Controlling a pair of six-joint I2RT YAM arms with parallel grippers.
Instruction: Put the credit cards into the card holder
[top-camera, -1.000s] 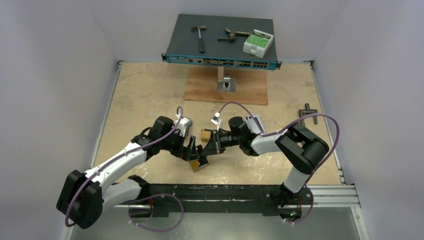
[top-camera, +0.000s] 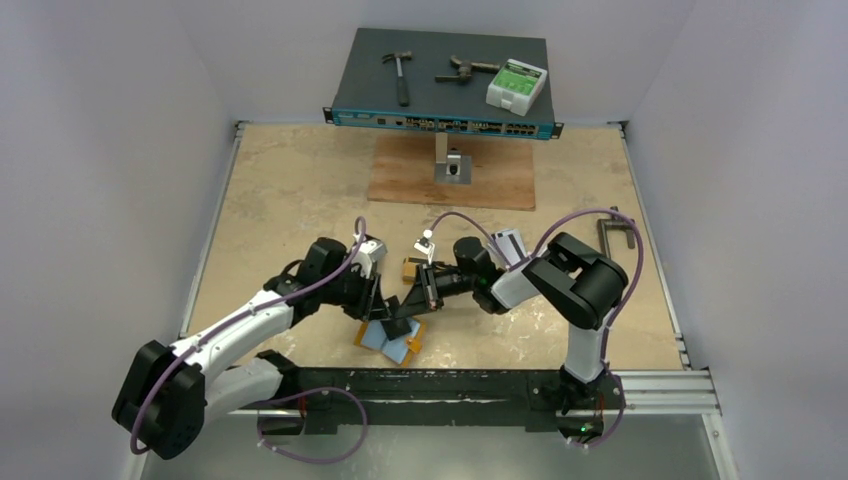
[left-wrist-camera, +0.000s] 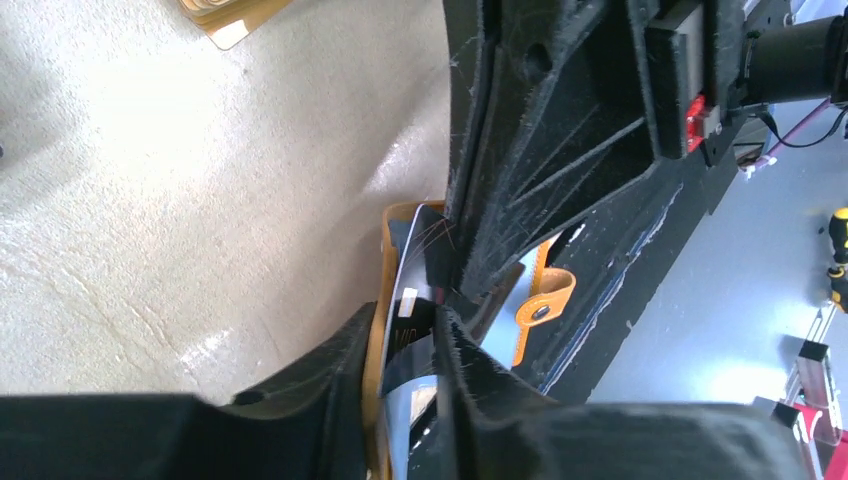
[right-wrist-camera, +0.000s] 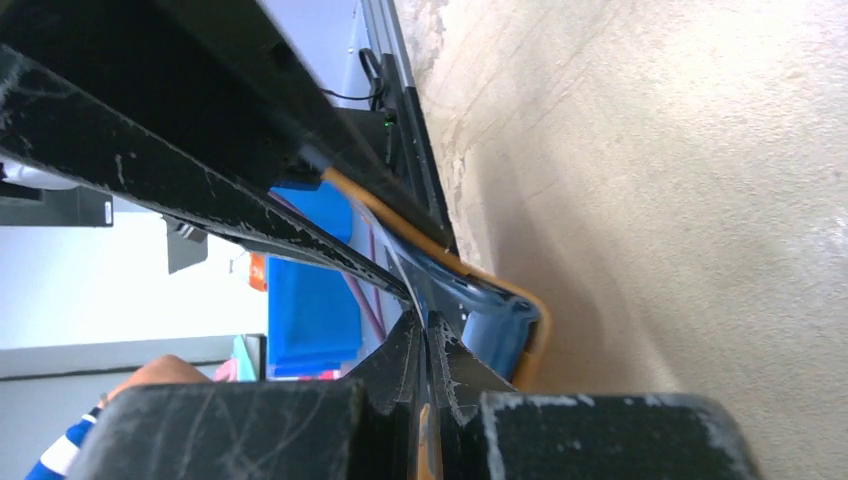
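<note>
The card holder (top-camera: 370, 337) lies unfolded below both grippers in the top view, light blue inside with orange edges. My left gripper is part open, with the holder's raised orange-edged side (left-wrist-camera: 386, 272) between its fingers and a gap beside it. A dark card (top-camera: 397, 328) stands over the holder in the top view. My right gripper is shut, and a thin pale edge, seemingly the card's, runs between its fingertips. Its dark fingers reach against the holder's side in the left wrist view. How deep the card sits is hidden.
An orange item (top-camera: 409, 269) lies just behind the right gripper, and a white-and-grey item (top-camera: 508, 243) sits beyond the right arm. A clamp-like tool (top-camera: 617, 230) is at the far right. Open table surrounds the holder's left and right.
The holder has swung from mostly hidden and folded-looking to spread, its blue inside showing. Both grippers stay close together; the right arm has shifted slightly left.
</note>
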